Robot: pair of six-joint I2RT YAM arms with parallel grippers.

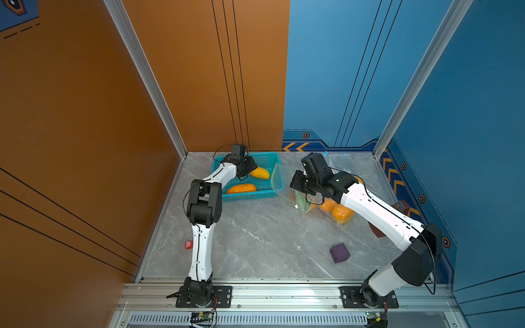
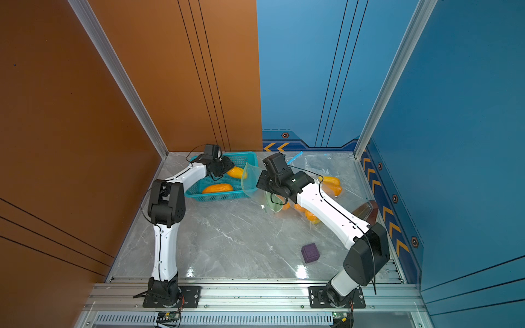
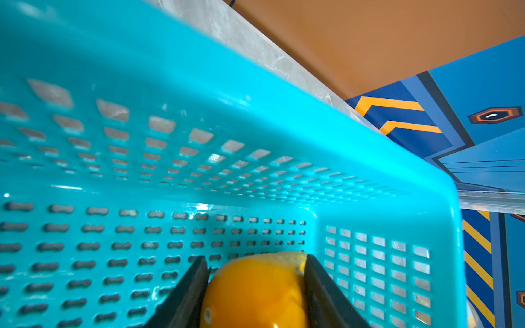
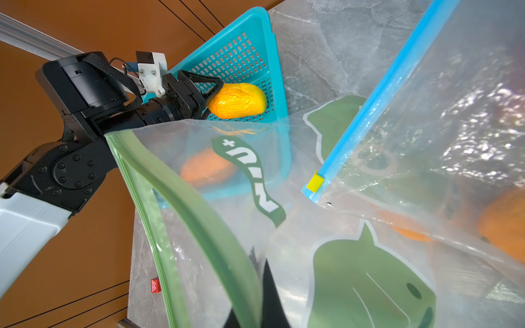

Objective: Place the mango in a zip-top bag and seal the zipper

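Note:
A yellow-orange mango lies in the back right part of the teal basket. My left gripper reaches into the basket, its fingers part open, one at each side of the mango's near end. Whether they press on it cannot be told. A second, longer orange fruit rests near the basket's front wall. Beside the basket, my right gripper is shut on the green zipper edge of a clear zip top bag. The bag's mouth gapes toward the basket, and its film overhangs the basket's right side.
Another clear bag with a blue zipper and yellow slider lies on the right. More orange fruit shows under and behind my right arm. A purple block and a small red block stand on the otherwise clear front table.

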